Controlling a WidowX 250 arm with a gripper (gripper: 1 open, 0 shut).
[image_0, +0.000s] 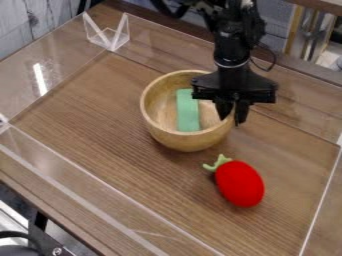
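Observation:
A light wooden bowl (168, 128) sits near the middle of the table, with a mint-green block (189, 112) lying inside it. My black gripper (233, 98) is low over the bowl's right rim, which it partly hides; whether anything is between its fingers is hard to see. A red strawberry-like toy (238, 184) with a green stem lies to the front right of the bowl, apart from it.
A clear wire or plastic holder (107, 31) stands at the back left. The wooden table (80, 150) is bare on the left and at the front. A raised edge runs along the back right.

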